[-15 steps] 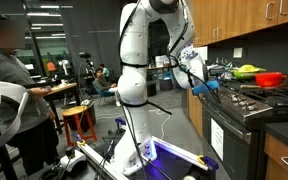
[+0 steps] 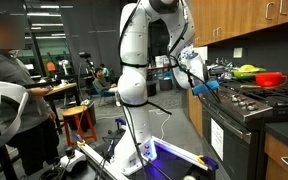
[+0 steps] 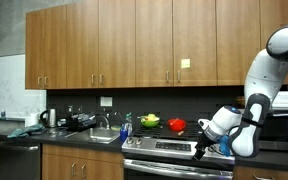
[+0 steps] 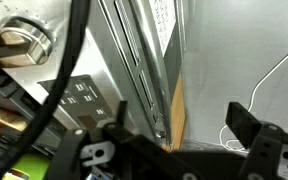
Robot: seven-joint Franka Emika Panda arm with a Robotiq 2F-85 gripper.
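Note:
My gripper stands open in the wrist view, its two dark fingers wide apart with nothing between them. It points down over the stove's front edge, where the steel front panel [image 4: 99, 65] runs diagonally beneath it. The grey floor lies below on the right. In exterior view 2 the gripper [image 3: 198, 152] hangs just in front of the stove [image 3: 164, 146]. A red pot [image 2: 270, 79] sits on the stovetop, apart from the gripper. Whether the fingers touch the stove front cannot be told.
A control knob [image 4: 22, 45] juts from the stove front near the gripper. Beyond the pot stands a bowl of yellow and green items [image 3: 151, 121], with a blue bottle [image 3: 129, 128] and the sink [image 3: 101, 133] farther left. Wooden cabinets [image 3: 134, 47] hang above the counter.

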